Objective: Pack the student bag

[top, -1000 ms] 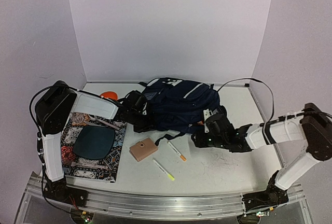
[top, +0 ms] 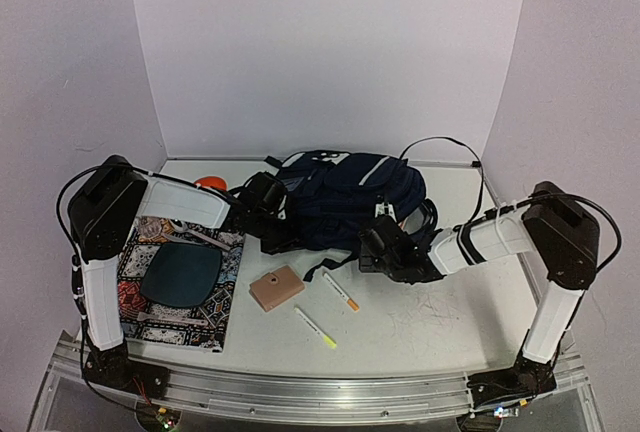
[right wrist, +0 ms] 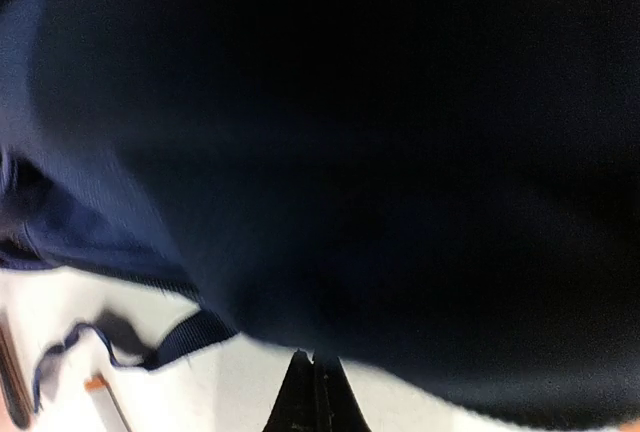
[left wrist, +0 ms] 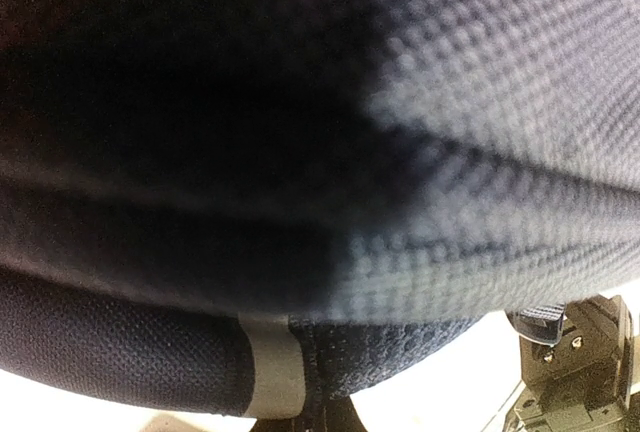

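The dark navy bag point(top: 350, 187) lies on its side at the back middle of the table. At its lower left edge is my left gripper point(top: 282, 237); bag fabric point(left wrist: 480, 182) fills most of the left wrist view. A grey strip point(left wrist: 272, 367) and the bag's edge cover its fingertips, so their state is unclear. My right gripper is at the bag's lower right edge, its fingertips together and nothing visibly held. A tan wallet point(top: 277, 288), an orange-ended marker point(top: 341, 291) and a yellow-ended marker point(top: 316, 327) lie in front of the bag.
A patterned mat point(top: 180, 332) covers the table's left side, with a dark green case point(top: 182, 275) on it. Something orange point(top: 211, 183) shows behind the left arm. A bag strap point(top: 325, 267) trails forward near the markers. The front right of the table is clear.
My right arm has moved left and slightly back, bringing its gripper against the bag's lower right edge. The left arm has hardly moved; the wallet and markers are unchanged.
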